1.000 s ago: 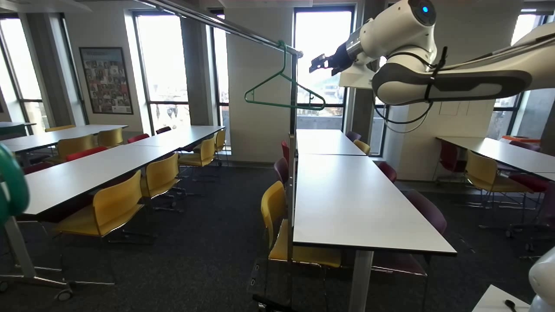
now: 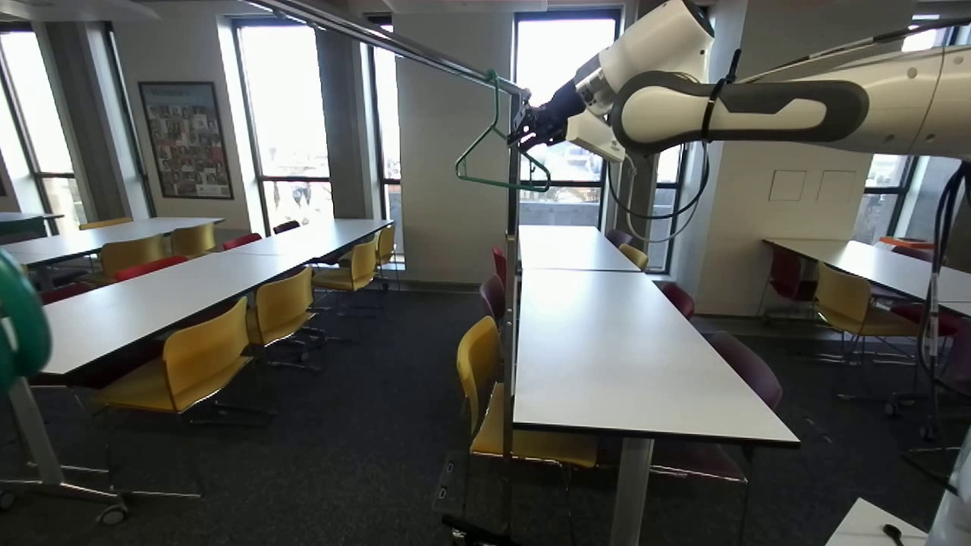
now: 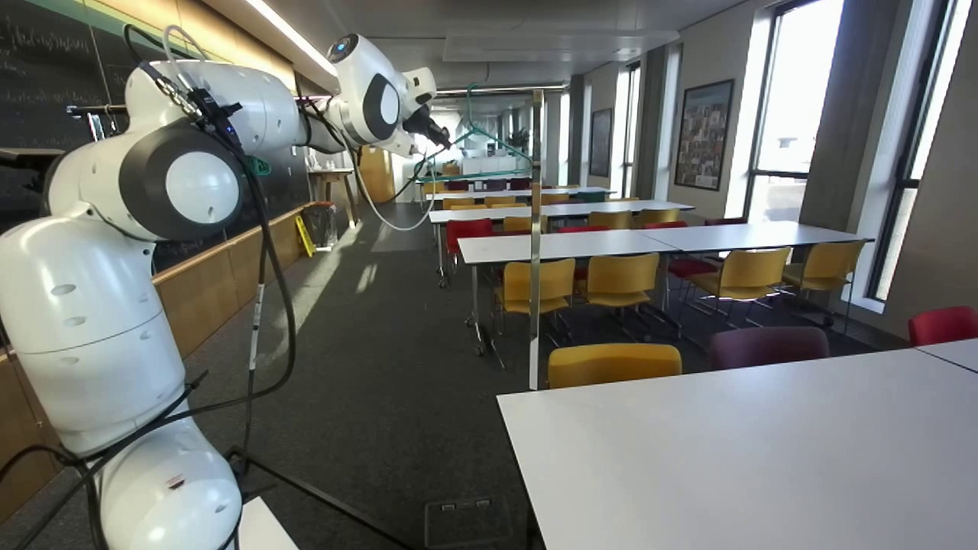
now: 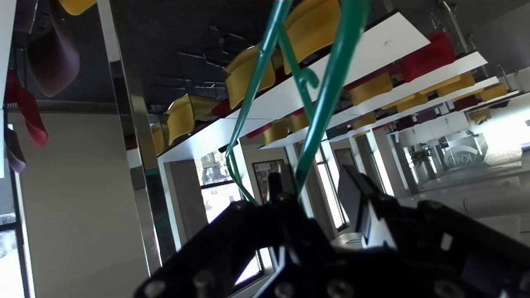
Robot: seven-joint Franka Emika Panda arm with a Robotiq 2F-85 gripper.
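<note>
A green clothes hanger (image 2: 491,183) hangs by its hook from the metal rail (image 2: 400,48), close to the upright post. In exterior view 1 my gripper (image 2: 520,136) overlaps the hanger's sloping right side. Exterior view 2 puts the gripper (image 3: 446,141) at the near sloping arm of the hanger (image 3: 486,173). The wrist view has the hanger's green bars (image 4: 325,102) running down to the fingers. There the dark fingers (image 4: 351,191) stand apart, with the end of one bar showing in the gap beside the left finger; contact cannot be made out.
The rack's metal post (image 2: 511,300) stands very near the gripper. Below are a long white table (image 2: 619,346) and yellow chairs (image 2: 208,355). Another green object (image 2: 20,318) is cut off at the left edge. Open air surrounds the hanger on its left.
My arm has moved left and slightly down, bringing the gripper from right of the post to the hanger. The hanger now appears narrower, turned about its hook.
</note>
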